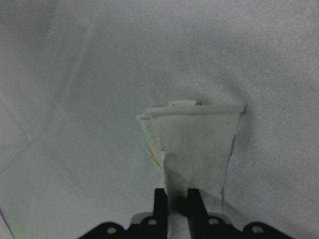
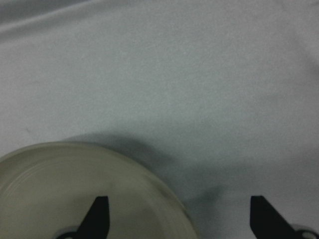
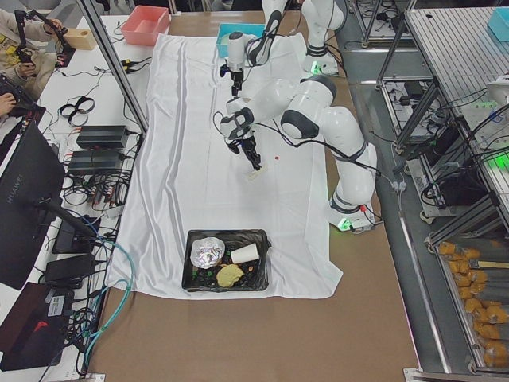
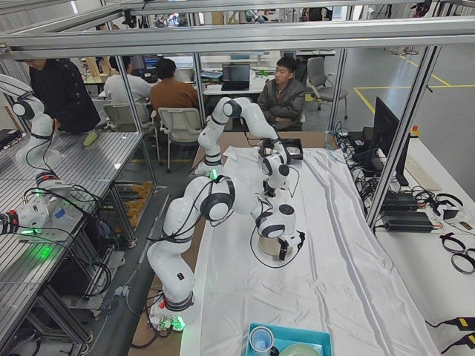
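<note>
A crumpled strip of white paper (image 1: pixel 194 139) lies on the white cloth (image 3: pixel 199 183). My left gripper (image 3: pixel 254 167) is over it; in the left wrist view its fingers are a short way apart over the paper, and whether they grip it is unclear. My right gripper is open above the edge of a beige round plate or lid (image 2: pixel 79 184), which is partly hidden by the arm in the camera right view (image 4: pixel 269 248).
A black tray (image 3: pixel 191 278) holding foil, a white cylinder and food scraps is at the near end. A blue bin (image 4: pixel 319 337) with dishes is at the other end. The cloth between is mostly clear; monitors and cables line one side.
</note>
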